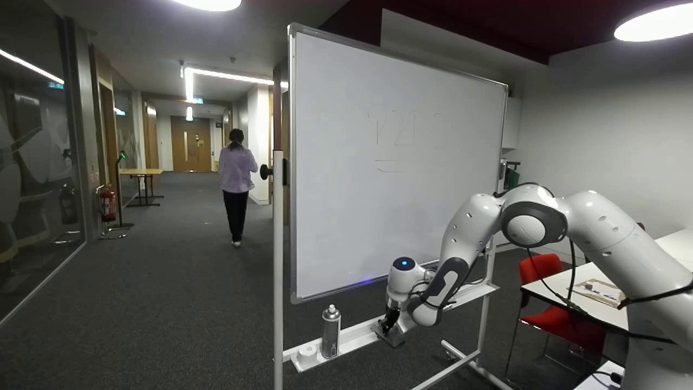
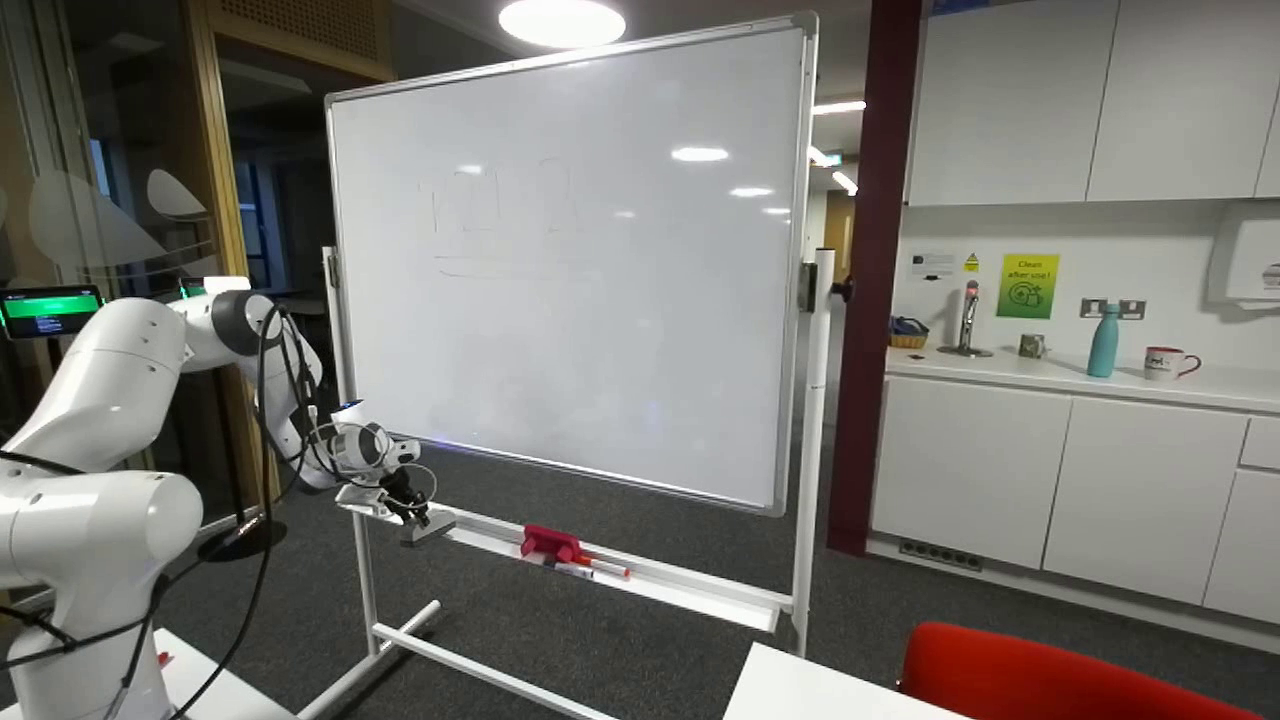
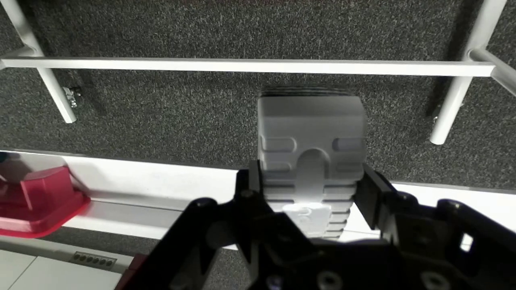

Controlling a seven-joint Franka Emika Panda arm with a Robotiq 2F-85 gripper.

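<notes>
A grey, ribbed block that looks like a board eraser is gripped by my gripper, with black fingers pressed on both its sides in the wrist view. From outside, the gripper is low in front of the whiteboard, at the tray. The grey block sticks out from it toward the room; whether it touches the tray I cannot tell. Faint leftover pen marks show on the upper part of the board.
A spray can and a white roll stand at one tray end. Farther along lie a red holder and two markers. A person walks in the corridor. A red chair stands near the table.
</notes>
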